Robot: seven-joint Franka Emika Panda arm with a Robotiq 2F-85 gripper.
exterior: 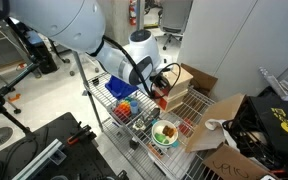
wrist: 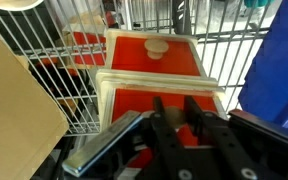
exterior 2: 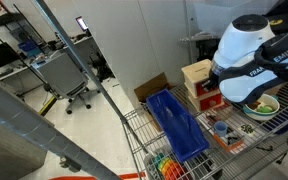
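Note:
A small wooden chest (wrist: 106,98) with two red drawer fronts fills the middle of the wrist view. The drawer front (wrist: 129,60) nearer the top of that view shows a round wooden knob (wrist: 156,48). At the other red front (wrist: 134,103), my gripper is closed in on a small light wooden piece, apparently that drawer's knob; the fingers hide most of it. In exterior view 2 the chest (exterior 2: 197,73) stands behind the arm, which covers part of it. Exterior view 1 shows the gripper (exterior: 164,80) against the chest's front (exterior: 174,100).
The wire rack (exterior: 189,135) carries a blue bin (exterior 2: 176,125), several colored cups (exterior 2: 168,168) and a bowl of toy food (exterior: 165,133). An open cardboard box (exterior: 219,130) takes up the right side in exterior view 1.

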